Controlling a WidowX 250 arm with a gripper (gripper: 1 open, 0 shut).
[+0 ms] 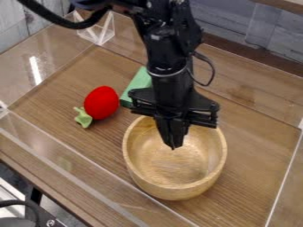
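The black gripper (pixel 175 135) hangs over a wide tan bowl (pixel 172 173), its short tip pointing down above the bowl's back half. It appears shut, with nothing seen between its fingers; the arm hides part of the bowl's far rim. A red rounded object (pixel 102 102) with a green piece (pixel 84 117) at its lower end lies on the wooden table to the left of the arm. A green item (pixel 137 82) lies behind the arm, partly hidden by it.
The wooden table (pixel 254 151) is clear to the right and at the far left. A transparent object stands at the top left. Black cable shows at the lower left edge.
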